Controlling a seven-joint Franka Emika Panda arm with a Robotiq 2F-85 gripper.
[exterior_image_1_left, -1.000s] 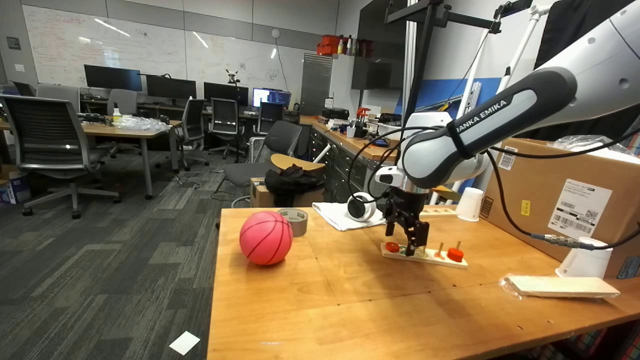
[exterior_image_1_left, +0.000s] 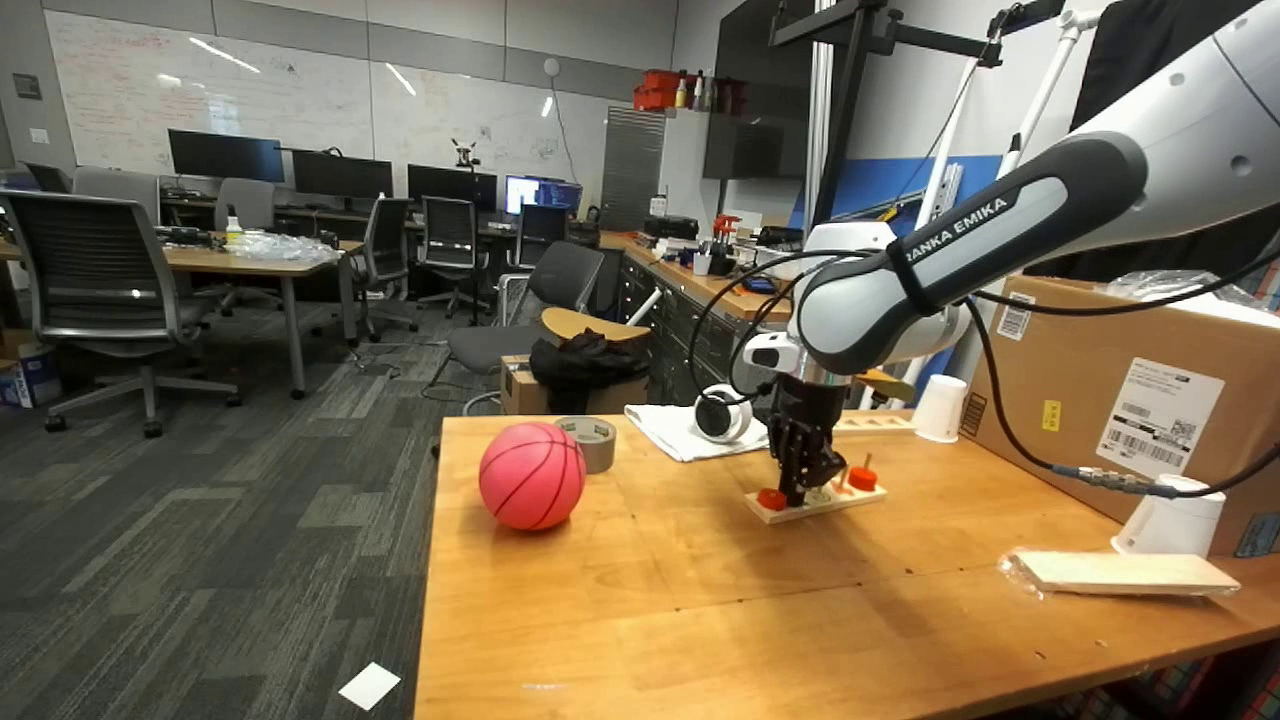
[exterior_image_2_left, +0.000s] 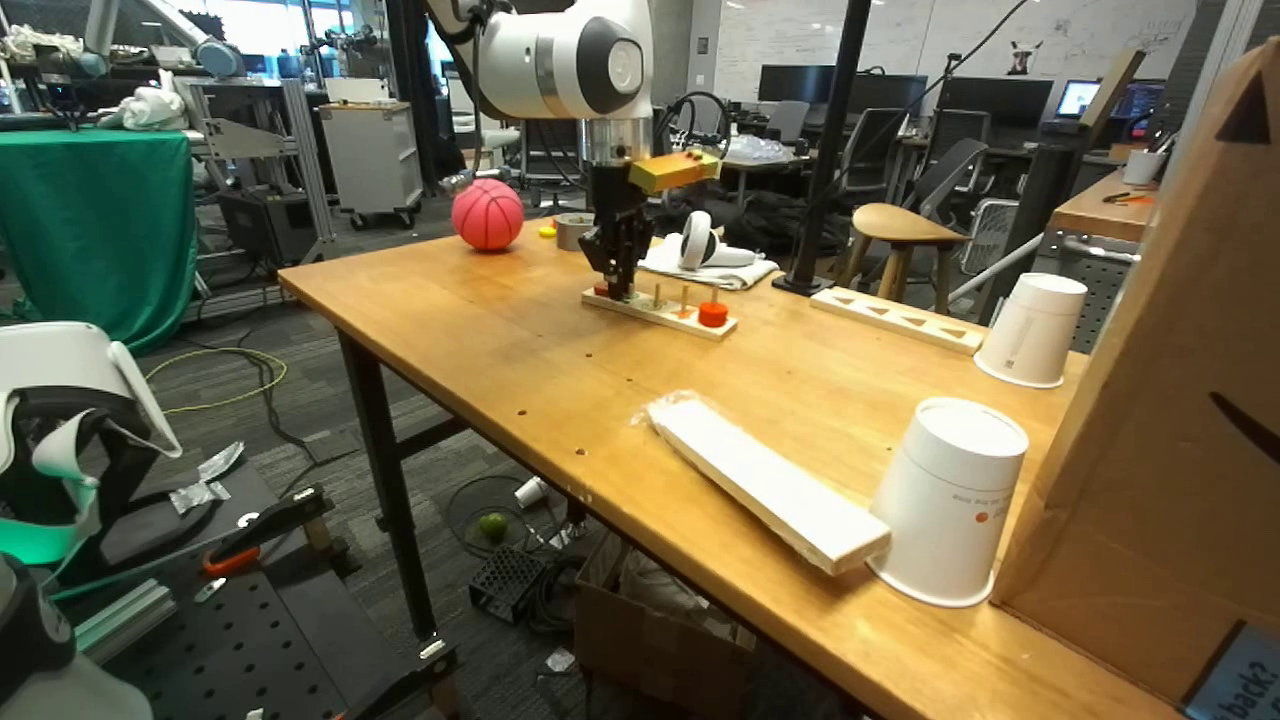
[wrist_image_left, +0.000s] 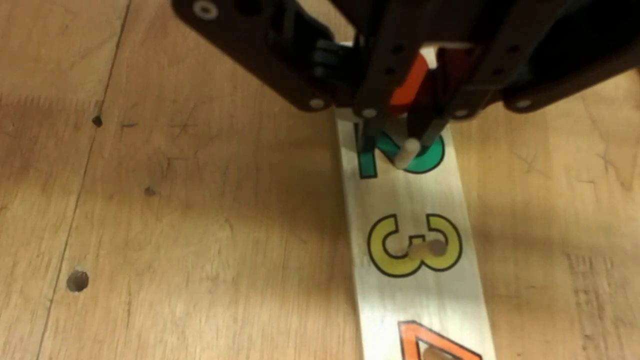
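Observation:
A pale wooden peg board (wrist_image_left: 414, 300) printed with numbers runs down the wrist view, where 2, 3 and part of 4 show. My gripper is low over the board at the 2, its fingertips apart and partly open. The peg (wrist_image_left: 408, 154) of the 2 stands at the gap between them; whether they touch it I cannot tell. Behind the fingers, partly hidden, is a red piece (wrist_image_left: 410, 84). In exterior view 1, one red piece (exterior_image_1_left: 771, 498) sits on the board's left end and another red piece (exterior_image_1_left: 861, 478) on its right end.
A pink ball (exterior_image_1_left: 533, 476) and a tape roll (exterior_image_1_left: 590, 442) stand to the left. Behind the gripper is a white cloth (exterior_image_1_left: 684, 432) with a white headset. White cups and a wrapped plank (exterior_image_2_left: 768, 480) lie on the right side. The table's front middle is clear.
The board has turned on the table, its right end swinging toward the back and left in exterior view 1. My gripper has moved slightly left and lower.

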